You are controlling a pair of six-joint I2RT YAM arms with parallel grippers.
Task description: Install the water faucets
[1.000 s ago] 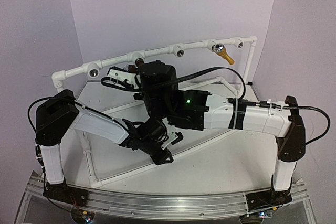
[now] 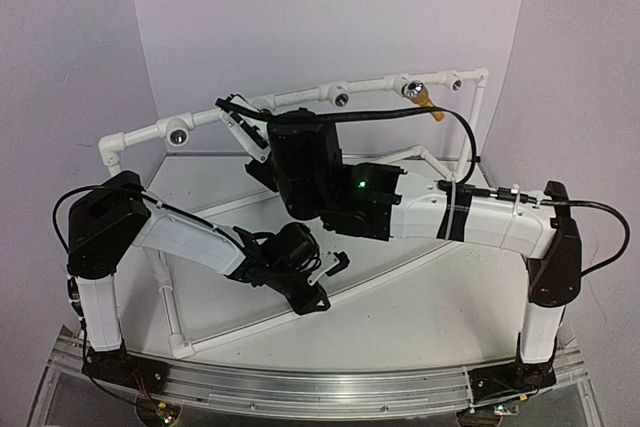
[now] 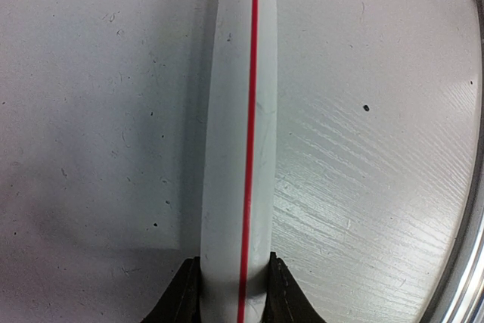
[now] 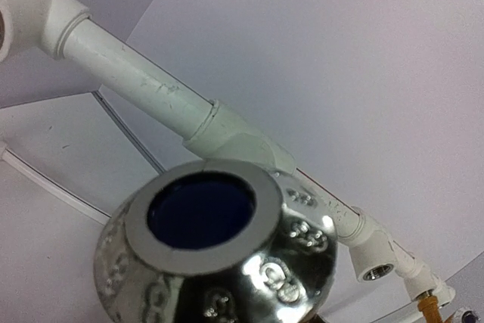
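A shiny chrome faucet knob (image 4: 291, 270) with a dark blue centre fills the lower middle of the right wrist view. Right behind it is a white tee fitting (image 4: 238, 140), part of the upper pipe; whether the faucet is seated there cannot be seen. My right gripper's fingers are hidden by the knob and, in the top view, by the right wrist (image 2: 305, 162), so their state does not show. My left gripper is shut around a white frame pipe (image 3: 227, 126) with a red stripe. An orange-handled faucet (image 2: 427, 102) sits on a fitting farther right.
Open sockets show at the left fitting (image 2: 178, 135), the middle fitting (image 2: 340, 97) and the far right fitting (image 2: 456, 84). The right arm's black cable (image 2: 400, 113) loops near the upper pipe. The front right of the white table (image 2: 450, 307) is clear.
My right wrist has rotated, its white camera mount swinging upward and right, now covering part of the second fitting. The left arm has stayed still.
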